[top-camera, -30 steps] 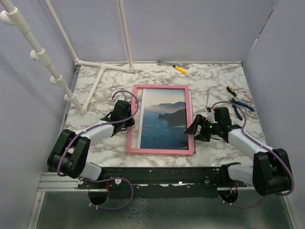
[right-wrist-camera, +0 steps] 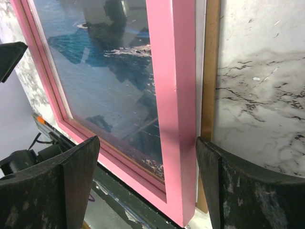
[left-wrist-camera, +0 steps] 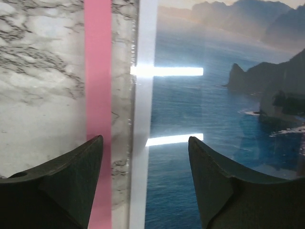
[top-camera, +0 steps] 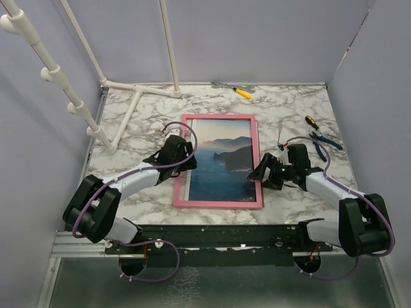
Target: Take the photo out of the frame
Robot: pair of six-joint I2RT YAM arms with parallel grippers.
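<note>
The pink frame [top-camera: 218, 203] lies over a coastal photo [top-camera: 218, 160] on the marble table, with a white strip [left-wrist-camera: 143, 109] along the photo's left edge and a brown backing edge [right-wrist-camera: 209, 71] beside the frame's right bar [right-wrist-camera: 169, 86]. My left gripper is open over the left side, its fingertips either side of the pink bar's inner gap and white strip. My right gripper stands part open at the frame's right bar near the bottom corner, one fingertip by the outer edge; whether it touches cannot be told.
A yellow-handled tool [top-camera: 242, 93] lies at the back, with a screwdriver [top-camera: 310, 120] and pliers [top-camera: 326, 140] at the right. White pipes [top-camera: 128, 115] stand at the left and back. The table's front edge is just below the frame.
My left gripper has moved right, toward the photo. The frame has shifted slightly to the right. The right gripper has moved only slightly.
</note>
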